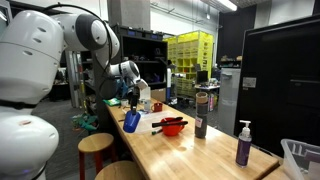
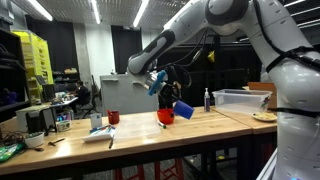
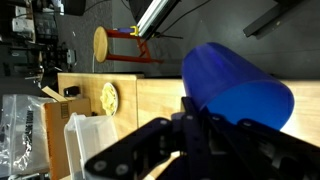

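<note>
A blue cup (image 1: pixel 132 121) hangs tilted near the left edge of the wooden table in exterior view 1, with my gripper (image 1: pixel 133 104) just above it. From the other side, the same cup (image 2: pixel 183 109) shows at an angle over the table, right of the red pot (image 2: pixel 165 117). Close up in the wrist view, the cup (image 3: pixel 235 78) fills the centre right. The dark gripper is shut on its near edge, and the fingers partly hide that edge.
On the table (image 1: pixel 190 158) stand the red pot, a dark bottle (image 1: pixel 201 126) and a purple pump bottle (image 1: pixel 244 146). A clear bin (image 2: pixel 244 101) is at one end. Stools (image 1: pixel 96 143) stand beside the table. The table's near part is largely bare.
</note>
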